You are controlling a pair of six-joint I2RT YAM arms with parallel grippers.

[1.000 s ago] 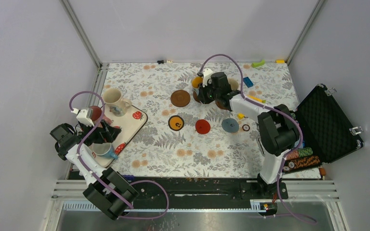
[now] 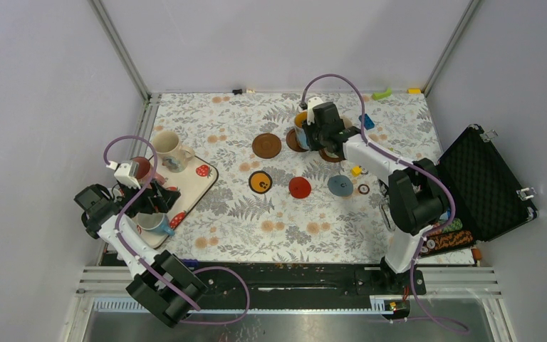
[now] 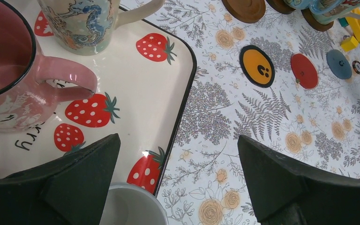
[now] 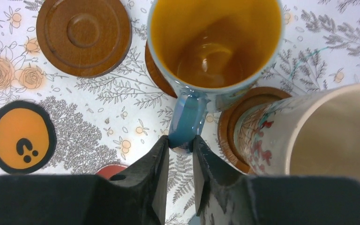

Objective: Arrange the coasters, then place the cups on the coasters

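The light-blue cup with an orange inside (image 2: pixel 300 119) stands upright over the right side of a middle brown coaster (image 4: pixel 155 74); whether its base touches anything cannot be seen. My right gripper has its fingertips close on either side of the blue handle (image 4: pixel 187 119), pinching its end. A cream cup (image 4: pixel 274 133) rests on another brown coaster (image 4: pixel 227 140), close beside the blue cup. An empty brown coaster (image 2: pixel 266 145) lies to the left. Over the tray, my left gripper is open, nothing between its fingers.
A strawberry-patterned tray (image 3: pixel 136 117) at the left bears a beige cup (image 2: pixel 169 151), a pink cup (image 3: pixel 14 98) and a light-blue cup (image 2: pixel 154 222). Yellow (image 2: pixel 260 182), red (image 2: pixel 300 187) and blue-grey (image 2: pixel 340 185) coasters lie flat in front. The front middle of the table is clear.
My right gripper and the blue-and-orange cup have shifted slightly right since about a second ago, and are now nearer the cream cup. The left arm has hardly moved.
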